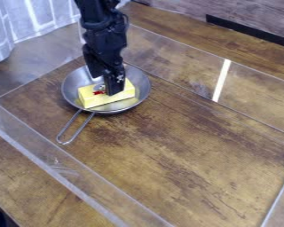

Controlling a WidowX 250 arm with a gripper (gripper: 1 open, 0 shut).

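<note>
A round metal pan (136, 104) lies on the wooden table at the upper left, its wire handle (71, 130) pointing toward the front left. Inside it rests a yellow block (118, 97) with some red and white marking on its left part. My black gripper (106, 83) hangs from above, over the pan and the block, its lower end partly covering the block. It stands open; whether its fingertips touch the block I cannot tell.
The bare wooden table (198, 151) is clear to the right and in front. A white sheer curtain (14, 31) is at the upper left, and transparent edging runs along the table's left side.
</note>
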